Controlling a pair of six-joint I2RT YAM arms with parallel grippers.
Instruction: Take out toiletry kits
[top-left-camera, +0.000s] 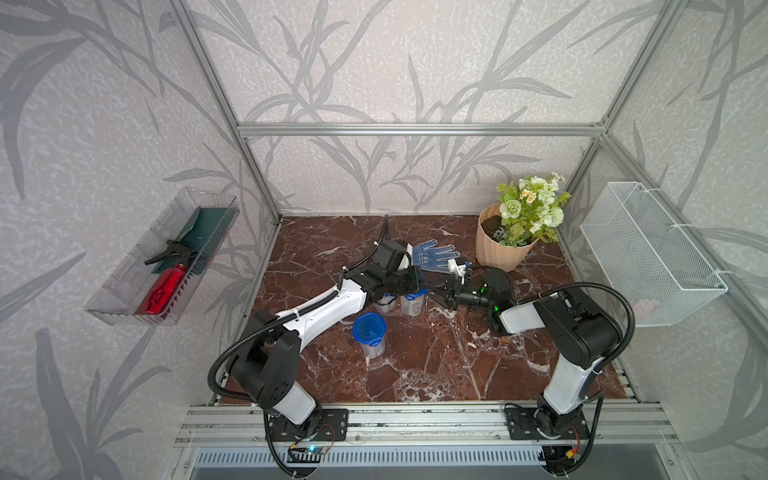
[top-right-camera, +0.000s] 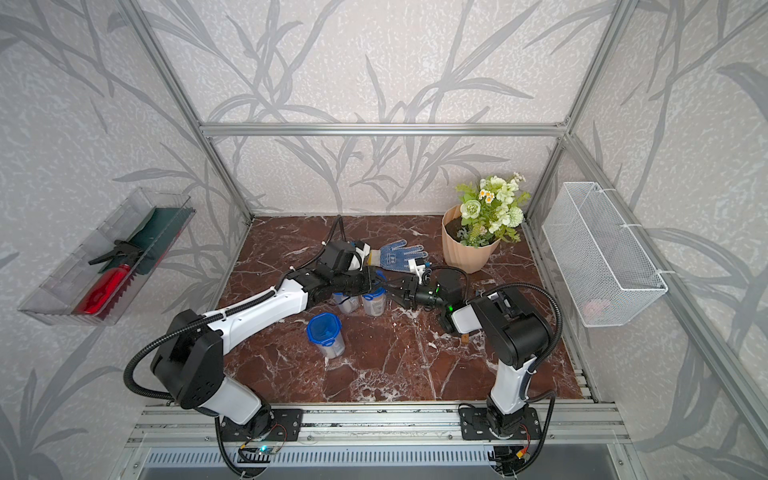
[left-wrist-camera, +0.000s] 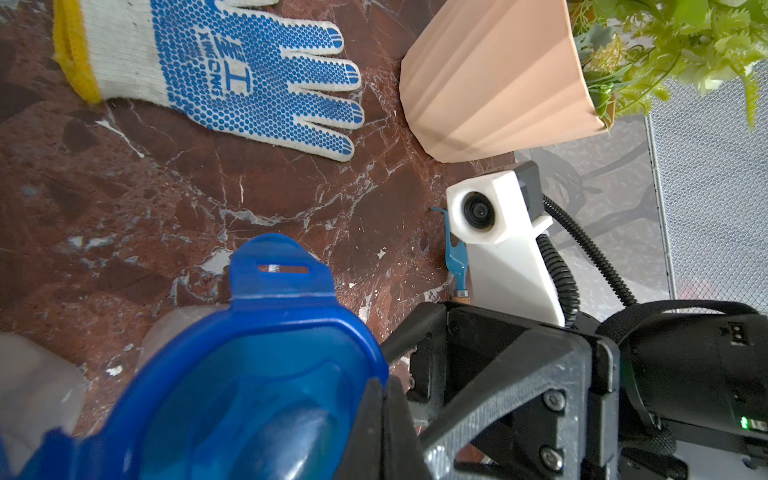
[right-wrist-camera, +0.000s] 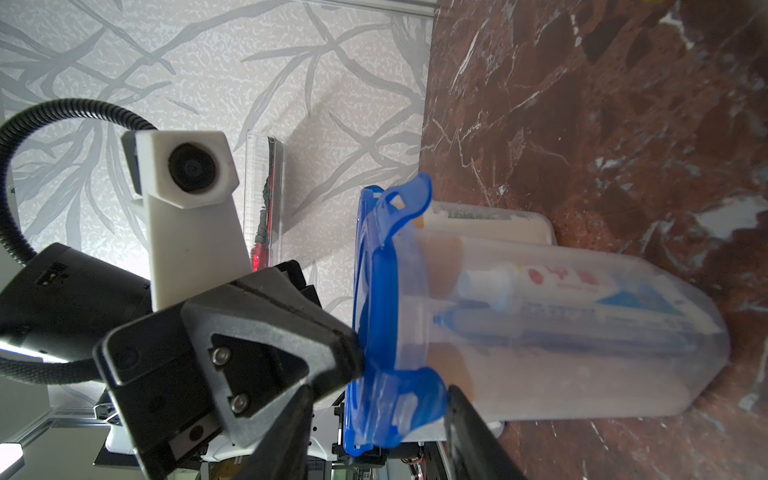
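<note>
A translucent container (right-wrist-camera: 576, 320) with a blue lid (right-wrist-camera: 382, 296) stands on the marble table; through its cloudy wall show a toothbrush-like item and a small white tube. My left gripper is shut, its fingertips at the rim of this lid; whether the thin rim is pinched cannot be made out. From the other side, my right gripper is part open, with fingers either side of the lid's tab. Another blue-lidded container (top-left-camera: 369, 334) stands nearer the front, and a third container (top-left-camera: 385, 304) is partly hidden under the left arm.
A blue-and-white glove (left-wrist-camera: 232, 72) lies behind the containers. The flower pot (top-left-camera: 504, 240) stands at the back right. A clear wall bin (top-left-camera: 128, 300) with a red-handled tool hangs left, a white mesh basket (top-left-camera: 664, 256) right. The table's front right is free.
</note>
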